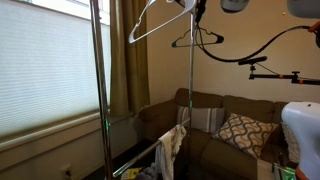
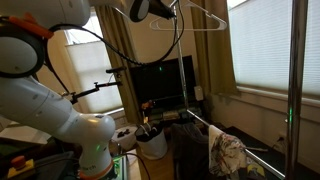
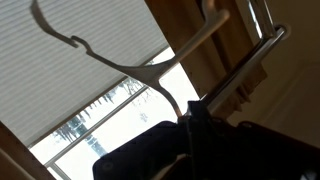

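A white plastic hanger (image 3: 150, 72) stretches across the upper left of the wrist view, its stem running down between the dark fingers. My gripper is shut on it near the hook, which the fingers mostly hide. In exterior view 2 the hanger (image 2: 200, 28) is held high beside the arm's end. Exterior view 1 shows the same hanger (image 1: 158, 24) tilted at the top edge, in front of the window side of the metal rack (image 1: 102, 90). The rack's top bar is out of frame there; in the wrist view a metal rail (image 3: 245, 65) passes at upper right.
A dark hanger (image 1: 196, 40) hangs near the rack's far post. Patterned cloth (image 2: 226, 152) drapes over the lower rail. Behind stand a brown sofa (image 1: 215, 160) and curtain (image 1: 130, 60). A black cable (image 1: 265, 45) loops from the arm.
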